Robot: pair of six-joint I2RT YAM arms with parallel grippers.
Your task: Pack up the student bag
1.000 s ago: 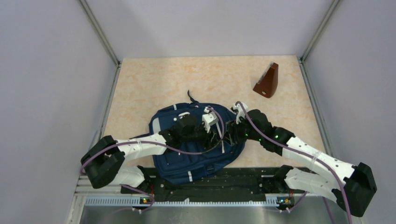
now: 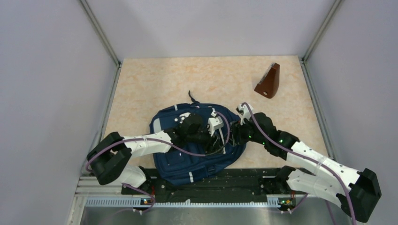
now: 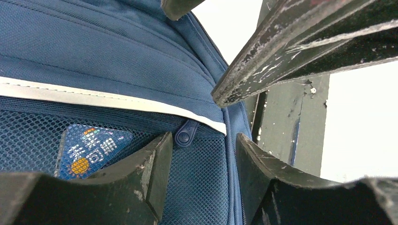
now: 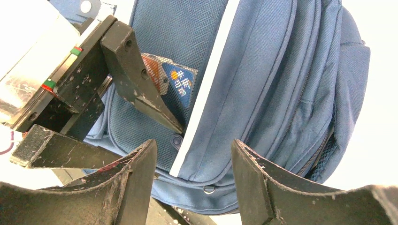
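Note:
A navy backpack point(image 2: 173, 164) lies on the table's front middle, with both arms over it. My left gripper is open at its front mesh pocket point(image 3: 103, 140), fingertips either side of a dark zipper pull point(image 3: 184, 136) under a pale strip. My right gripper is also open, over the same pale strip point(image 4: 206, 89) near that zipper pull point(image 4: 176, 141); the left gripper's fingers stand just to its left in the right wrist view. Nothing shows held in either.
A brown wedge-shaped object point(image 2: 268, 82) stands at the back right. The back and left back of the table point(image 2: 169, 75) are bare. The backpack hangs over the front edge.
Over the last second both arms have shifted slightly toward the right. The backpack looks unchanged.

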